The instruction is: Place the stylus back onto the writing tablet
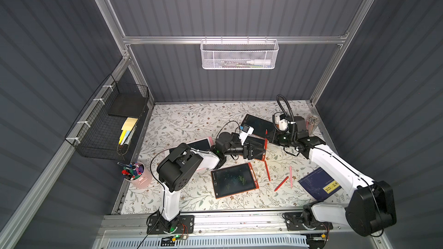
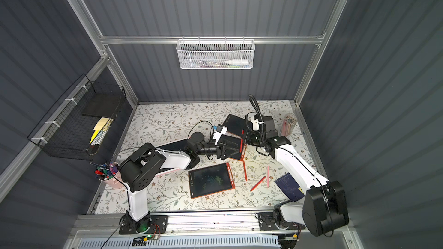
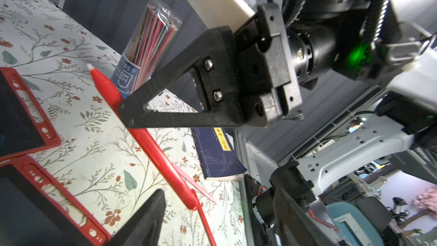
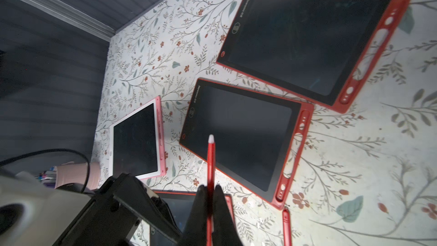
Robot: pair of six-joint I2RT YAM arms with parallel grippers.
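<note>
A red stylus with a white tip hangs upright-tilted in my right gripper (image 2: 246, 137), shut on it; the right wrist view shows it between the fingertips. My left gripper (image 1: 249, 152) faces it with fingers apart, open, nothing seen between them in the left wrist view, just short of the stylus's lower end. Below lie red-framed tablets (image 4: 236, 136) and a pink-framed tablet (image 4: 134, 141). More red styluses (image 1: 281, 183) and a pink stylus (image 1: 290, 176) lie on the table.
A blue book (image 1: 318, 182) lies front right. A pencil pack (image 3: 143, 47) stands at the back right, a pen cup (image 1: 143, 179) at the left. A black basket (image 1: 97, 138) hangs left, a white one (image 1: 237, 55) at the back. The back left table is clear.
</note>
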